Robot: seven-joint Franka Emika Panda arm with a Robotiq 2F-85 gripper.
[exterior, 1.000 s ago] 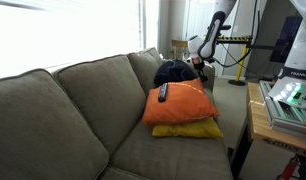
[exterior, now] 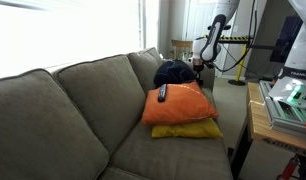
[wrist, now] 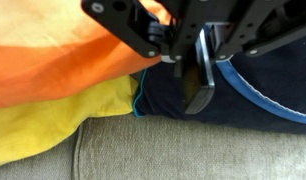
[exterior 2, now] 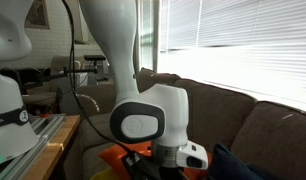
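Observation:
Behind the pillows, at the far end of the sofa, my gripper (exterior: 198, 72) is low down. In the wrist view a dark, flat, narrow object (wrist: 200, 92) stands between or just by the fingers; whether they grip it cannot be told. The orange pillow (wrist: 53, 45) and yellow pillow (wrist: 63, 125) are on the left there, and dark blue cloth (wrist: 268, 90) with a lighter blue trim is on the right. A black remote (exterior: 162, 92) lies on top of the orange pillow (exterior: 183, 103) in exterior view 1. The arm mostly hides the gripper's surroundings in exterior view 2.
The grey sofa (exterior: 53, 115) has bare seat room in front of the yellow pillow (exterior: 188, 129). A dark blue pillow (exterior: 173, 72) leans by the backrest, close to the gripper. A wooden table (exterior: 261, 125) stands to the right of the sofa.
The arm's end has shifted and turned slightly at the far end of the sofa. The pillows and the remote on the orange pillow look unmoved.

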